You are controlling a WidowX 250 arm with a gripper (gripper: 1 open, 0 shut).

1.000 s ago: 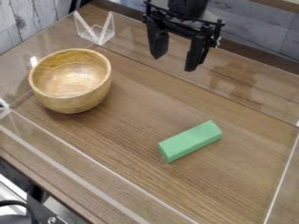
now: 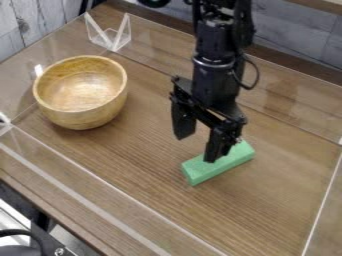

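My black gripper [image 2: 207, 128] hangs from the top centre of the camera view, low over the table just above a mint-green rectangular block [image 2: 218, 163]. Its fingers are open, with the block lying at or just beneath their tips; whether they touch it is unclear. A wooden bowl [image 2: 80, 90] sits to the left.
The wooden table [image 2: 120, 190] is mostly clear in front and to the right. A small clear plastic V-shaped object [image 2: 107, 30] stands at the back left. Dark cables lie at the lower left corner, off the table edge.
My gripper has come forward and down from the back of the table toward the green block. The block and bowl have not visibly moved.
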